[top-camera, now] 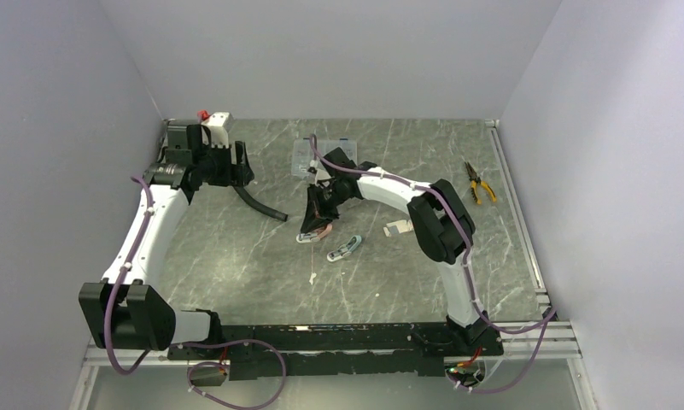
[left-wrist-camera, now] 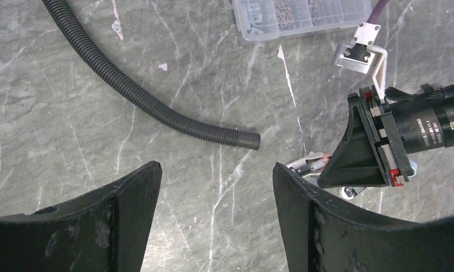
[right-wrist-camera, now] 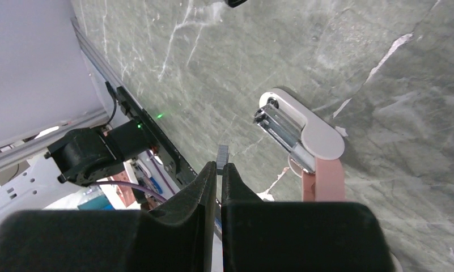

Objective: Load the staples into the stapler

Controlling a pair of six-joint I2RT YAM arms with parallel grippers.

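A small grey staple strip [right-wrist-camera: 222, 155] sticks out from the fingertips of my right gripper, which is shut on it. To the right of it in the right wrist view lies the white-and-pink stapler [right-wrist-camera: 322, 139] on the table, its metal magazine [right-wrist-camera: 284, 136] exposed. The strip appears beside the magazine, apart from it in that view; its height above the table is hard to tell. From above, the right gripper [top-camera: 306, 229] partly covers this stapler [top-camera: 323, 232]. Well to the left, my left gripper stands open and empty.
A white-and-blue stapler [top-camera: 344, 248] lies just right of the pink one. A black hose [left-wrist-camera: 156, 110], a clear parts box [left-wrist-camera: 304, 28], a pale flat packet [top-camera: 398, 228] and yellow pliers [top-camera: 478, 183] are spread around. The front left of the table is clear.
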